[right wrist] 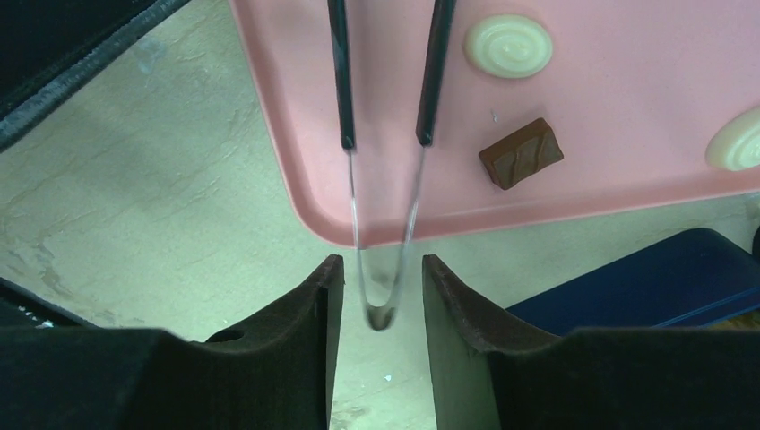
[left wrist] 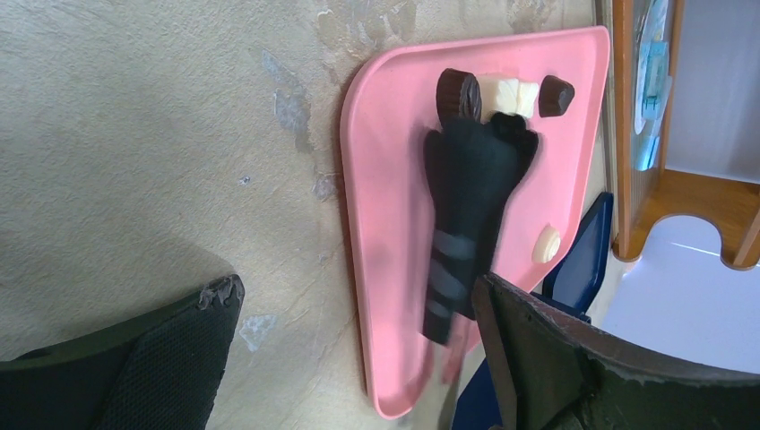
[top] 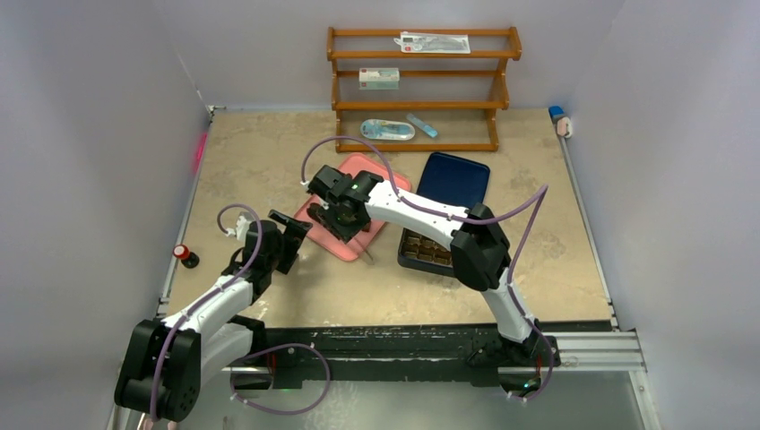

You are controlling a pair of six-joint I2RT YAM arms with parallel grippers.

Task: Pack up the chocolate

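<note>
A pink tray [left wrist: 376, 224] holds dark chocolates [left wrist: 556, 95], white chocolates [right wrist: 509, 45] and a brown chocolate piece [right wrist: 522, 154]. Over it, in the right wrist view, my right gripper stands part open, with metal tongs between its fingers, their black-tipped arms [right wrist: 433, 72] apart on either side of bare pink tray; whether it grips them is unclear. My left gripper is open and empty at the tray's left. A black box with a gold compartment insert [top: 428, 251] sits right of the tray, partly behind the right arm.
A navy lid [top: 453, 175] lies behind the box. A wooden rack [top: 417, 103] with packaged items stands at the back, and a red-capped bottle [top: 186, 257] is at far left. The table's front middle is clear.
</note>
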